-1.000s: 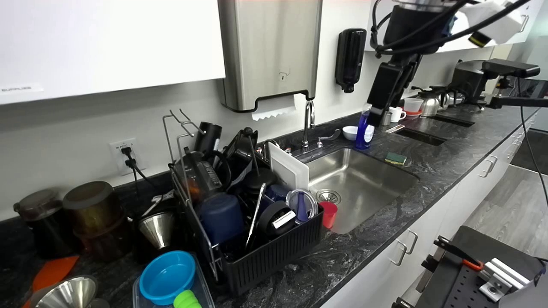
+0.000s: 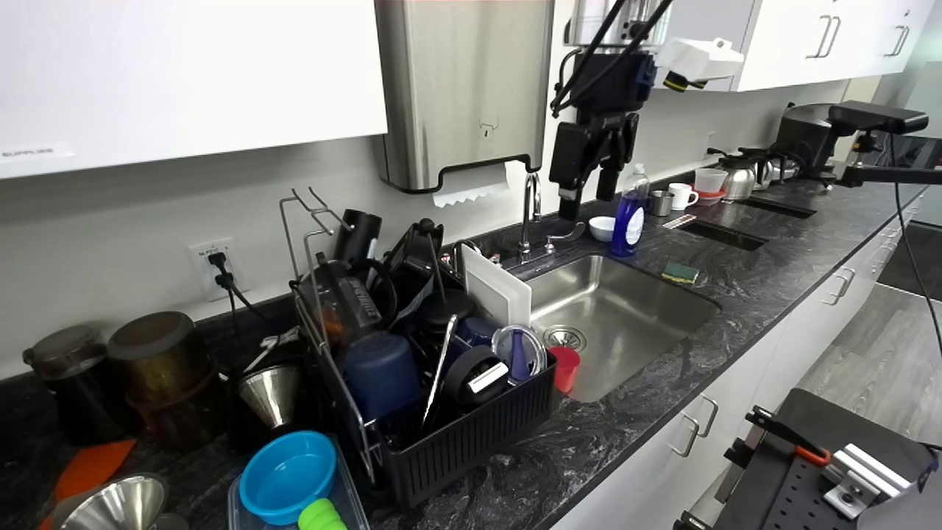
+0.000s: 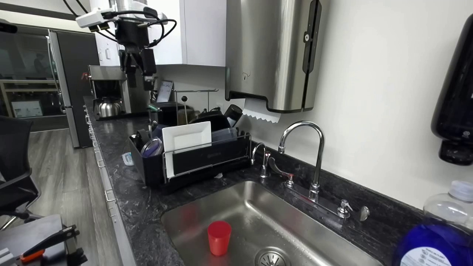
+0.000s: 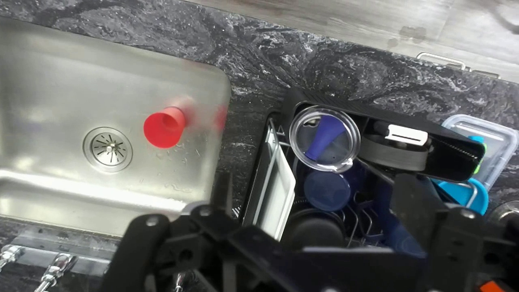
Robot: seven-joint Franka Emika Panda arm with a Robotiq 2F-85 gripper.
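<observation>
My gripper hangs open high above the counter, with nothing between its fingers. In exterior view 2 the gripper appears above and behind the dish rack. A red cup stands in the steel sink, near the drain. Seen from the wrist, the cup lies well outside the fingers, to their upper left. Below the spread fingers is the black dish rack, holding a white plate, a clear lid with a purple piece and dark blue cups. Depth between fingers and rack cannot be judged exactly.
A faucet rises behind the sink, and a blue soap bottle stands at its far corner. A paper towel dispenser juts from the wall above. A blue bowl sits beside the rack. The front counter strip is clear.
In exterior view 1 my arm has moved left and farther from the camera, and the gripper now points more straight down. The wall soap dispenser is now hidden behind it. The dishes and red cup have not moved.
</observation>
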